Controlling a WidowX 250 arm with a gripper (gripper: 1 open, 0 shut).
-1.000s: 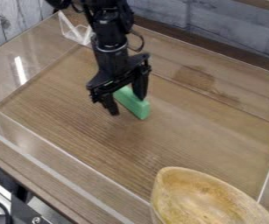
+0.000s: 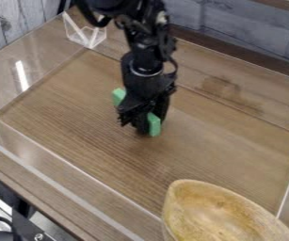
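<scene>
The black gripper (image 2: 136, 115) is low over the middle of the wooden table, shut on a green object (image 2: 152, 124). Green shows on both sides of the dark fingers, at the left and at the lower right; the rest of the object is hidden behind them.
A large tan bowl (image 2: 222, 216) fills the lower right corner. A clear plastic container (image 2: 87, 28) is at the top left. The table (image 2: 72, 141) is bare around the gripper, with its edge along the left.
The gripper has turned and closed over the green object, which is now largely hidden by the fingers. The bowl has not moved.
</scene>
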